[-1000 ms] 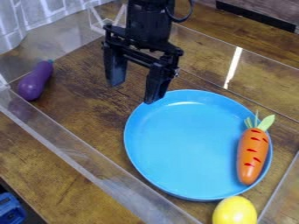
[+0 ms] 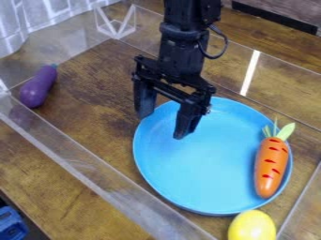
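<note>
My black gripper [image 2: 167, 112] hangs over the upper left rim of a blue plate [image 2: 201, 172], open, with nothing visible between its fingers. An orange carrot toy [image 2: 269, 166] with green leaves lies on the right side of the plate. A purple eggplant toy [image 2: 39, 86] rests on the wooden surface at the left, well apart from the gripper. A yellow oval object [image 2: 251, 225], partly cut off, sits just below the plate at the bottom right.
Bare wooden floor [image 2: 88, 122] spreads between the eggplant and the plate. Clear plastic edges run along the left and right. A blue object [image 2: 10, 225] is cut off at the bottom left corner.
My gripper has moved down and to the right, from above the wood behind the plate to over the plate's upper left part. The objects look unmoved.
</note>
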